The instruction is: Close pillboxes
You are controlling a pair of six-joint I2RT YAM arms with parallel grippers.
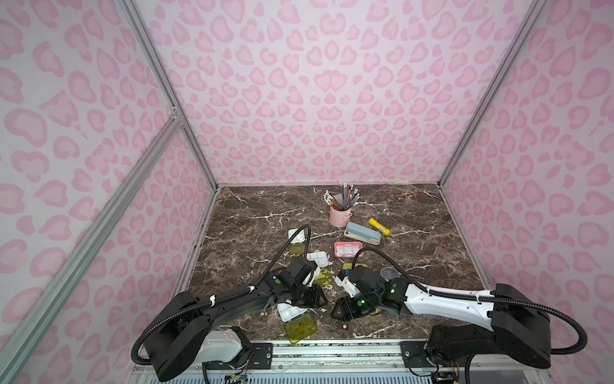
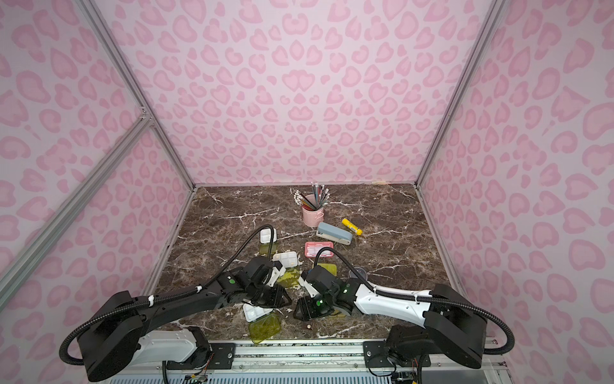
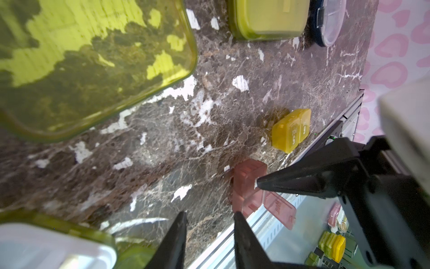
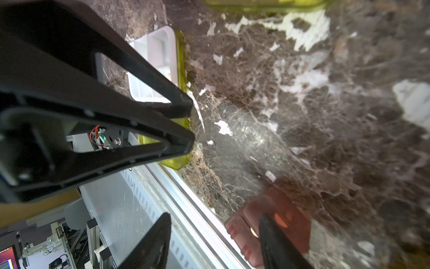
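The small pink pillbox [image 3: 250, 177] lies near the table's front edge, its lid [image 3: 280, 209] swung open. My right gripper is open above it; one finger [image 4: 273, 235] overlaps the pillbox in the right wrist view. My left gripper is over bare table to the left; its fingers are slightly apart and nothing shows between them. Near the front, an open white-and-olive pillbox [image 1: 300, 326] lies below my left gripper. Two more open white pillboxes [image 1: 317, 258] [image 1: 296, 235] and an open pink one [image 1: 348, 249] lie farther back.
A small yellow box [image 3: 291, 130] sits beside the pink pillbox. Toward the back are a pencil cup [image 1: 341, 214], a grey-blue case [image 1: 362, 233] and a yellow tube [image 1: 379, 226]. Free table lies at the back left and right.
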